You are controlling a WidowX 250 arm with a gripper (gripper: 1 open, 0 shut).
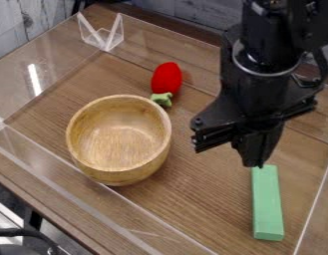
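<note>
My black gripper hangs over the right half of the wooden table, its lower tip pointing down above the table, right of a wooden bowl. No object shows at its fingers; their exact spacing is hard to see. A light green bar lies lengthwise at the lower right, below the gripper. A red object with a small green piece beside it lies behind the bowl, left of the arm.
A clear wire or plastic item sits at the back left. The table's left and lower middle are mostly bare. Dark cables or parts lie at the lower left edge.
</note>
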